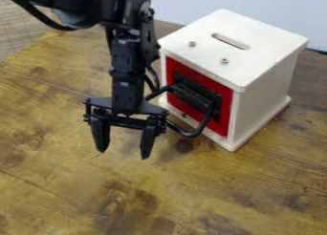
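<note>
My black gripper [124, 141] hangs just above the wooden table, left of a white box [255, 67] with a slot and two screws on top. Its two fingers stand apart, with nothing between them. The box's front has a red panel [225, 132] holding a black hinged piece with a bent black bar handle [189, 132] that sticks out toward the gripper, a short way to its right.
The wooden table [166, 201] is bare in front of the gripper and the box and to the left. A pale wall stands behind at the top right.
</note>
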